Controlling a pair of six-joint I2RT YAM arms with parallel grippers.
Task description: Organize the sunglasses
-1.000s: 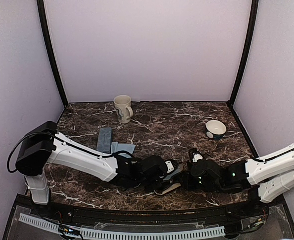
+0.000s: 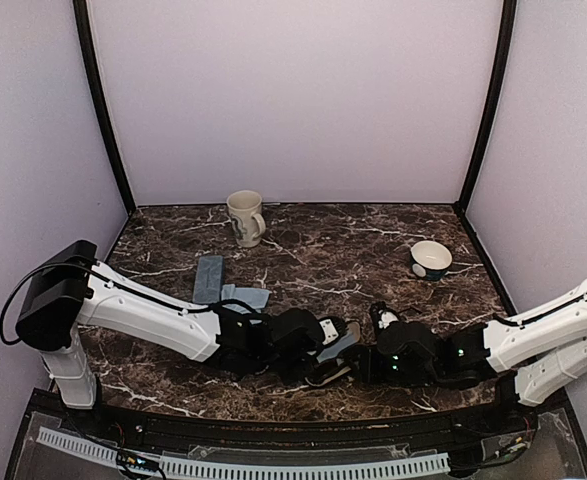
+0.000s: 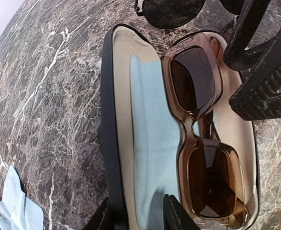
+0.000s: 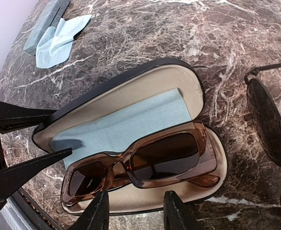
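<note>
An open glasses case (image 3: 118, 120) holds translucent brown sunglasses (image 4: 164, 158) in one half and a light blue cloth (image 3: 152, 120) along the other. My left gripper is open at the case's left wall, low in its wrist view. My right gripper stands open beside the case's near edge, with the brown frames in front of its fingers. Dark round sunglasses (image 4: 269, 120) lie just outside the case, at the right of the right wrist view and top of the left one.
A grey-blue case (image 2: 209, 278) and blue cloth (image 2: 245, 297) lie to the left. A mug (image 2: 245, 218) stands at the back, a small bowl (image 2: 430, 258) at the back right. The middle back of the marble top is clear.
Both arms have shifted slightly over the last second, the left one a little leftward at the case.
</note>
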